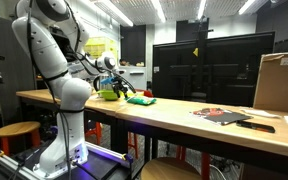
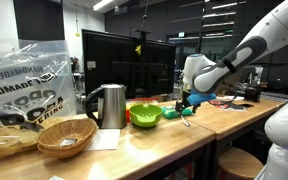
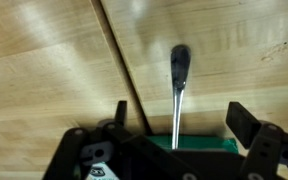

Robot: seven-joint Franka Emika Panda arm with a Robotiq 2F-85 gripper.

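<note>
A thin utensil with a dark, rounded end (image 3: 180,65) and a pale handle lies on the wooden table in the wrist view. My gripper stands open above it, the handle running through the gap between the fingers without being gripped. Part of the handle passes out of sight under the gripper body. Behind the gripper, a green object (image 3: 204,144) is partly covered. In exterior view 2 the arm reaches in from the right, with the gripper (image 2: 189,108) pointing down close to the table.
A green bowl (image 2: 144,115) stands left of the gripper, near a metal kettle (image 2: 108,106) and a wicker basket (image 2: 66,137). A green flat item (image 1: 141,100) lies beside the arm. Farther along the table are a dark sheet (image 1: 222,116) and a black object (image 1: 255,126).
</note>
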